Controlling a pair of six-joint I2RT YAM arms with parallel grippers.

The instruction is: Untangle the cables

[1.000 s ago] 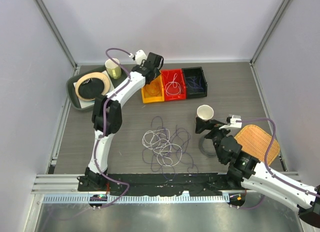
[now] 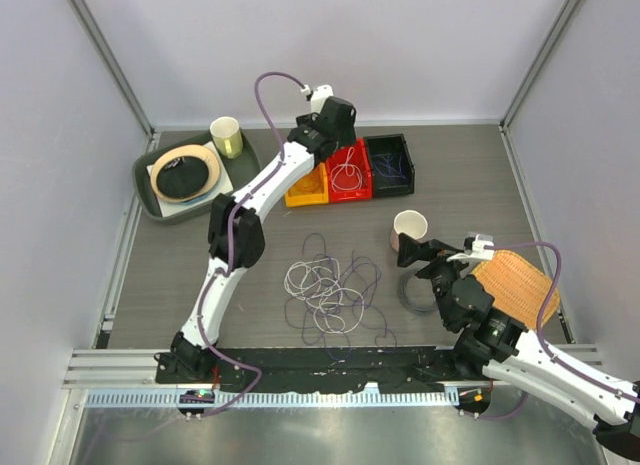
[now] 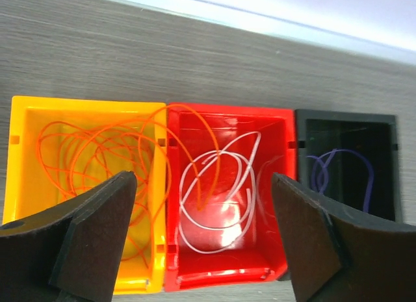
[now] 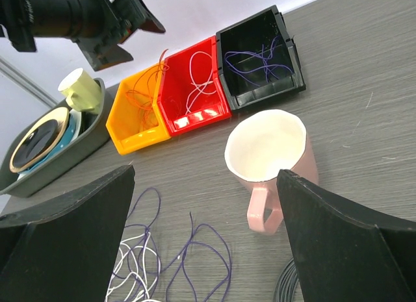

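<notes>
White and purple cables lie tangled together, the white cable [image 2: 322, 290] looped through the purple cable [image 2: 375, 282], in the middle of the table. My left gripper is open above the red bin [image 3: 231, 261], its fingers apart with nothing between them. An orange cable [image 3: 97, 156] fills the yellow bin [image 3: 18, 146], and one loop of it arches over the wall into the red bin. A white cable [image 3: 184, 221] also lies in the red bin. The black bin [image 3: 383, 214] holds a purple cable [image 3: 370, 175]. My right gripper stands open and empty near the pink mug.
A pink mug [image 2: 409, 225] stands beside the right gripper, with a dark coiled cable [image 2: 410, 300] in front of it. At right lies a woven orange tray [image 2: 517, 290]. A grey-green tub [image 2: 145, 190] with plates and a yellow mug [image 2: 226, 137] sits at back left.
My left gripper has moved right, from above the yellow bin to over the red bin. The right arm has shifted only slightly; the tangled cables have not moved.
</notes>
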